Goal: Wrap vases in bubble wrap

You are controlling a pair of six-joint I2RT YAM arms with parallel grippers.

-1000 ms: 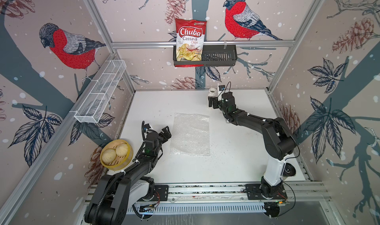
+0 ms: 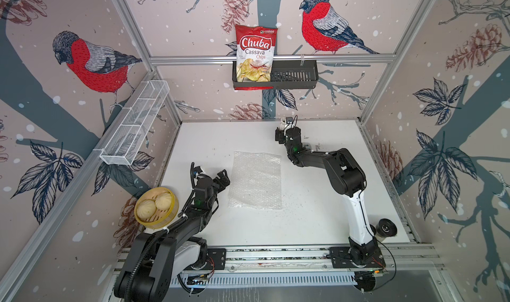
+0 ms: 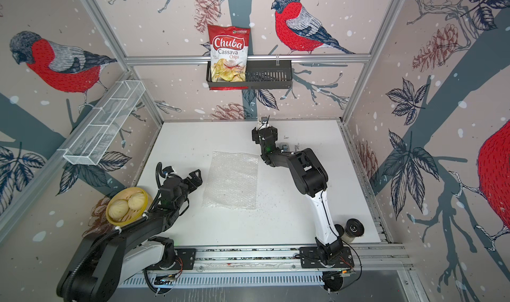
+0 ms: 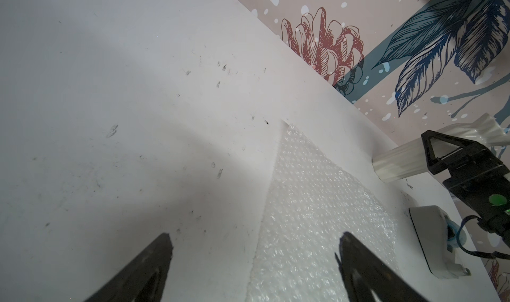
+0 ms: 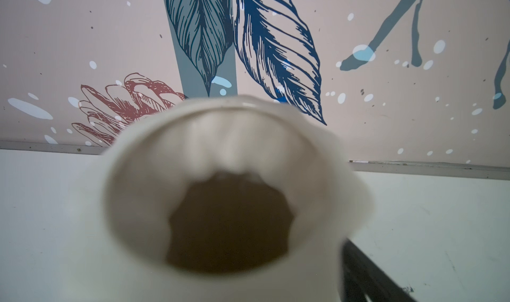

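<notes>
A white vase with a fluted mouth stands at the back of the table; its mouth [image 5: 233, 116] fills the lower right wrist view. My right gripper [image 2: 281, 134] is at the vase, round its upper part; whether its fingers touch it is unclear, as they are mostly hidden. A sheet of bubble wrap [image 2: 255, 179] lies flat in the middle of the table. My left gripper [image 2: 221, 177] stands open and empty just left of the sheet.
A steamer with buns [image 2: 156, 206] sits at front left. A tape dispenser [image 4: 433, 238] is under the right arm. A dark cylinder [image 2: 386, 227] stands at front right. Shelves with a chip bag [image 2: 254, 57] hang on the walls. The back left is clear.
My right arm has swung leftward over the last second, its wrist coming over the vase, which it now largely hides in the top left view. The left arm is unchanged.
</notes>
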